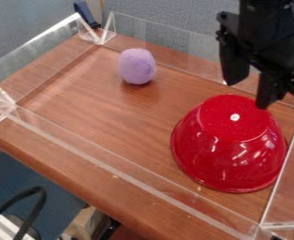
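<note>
An upturned red bowl [225,155] lies on the right part of the wooden table. A small lilac ball-like object [136,66] rests toward the back left. My black gripper [254,80] hangs in the upper right, above and behind the bowl. Its fingers are dark and partly merged with the housing, so whether they are open or shut is unclear.
Clear plastic walls border the wooden tabletop [87,112] on the sides shown. The middle and left of the surface are otherwise free. A black cable and pale objects sit off the table at the lower left.
</note>
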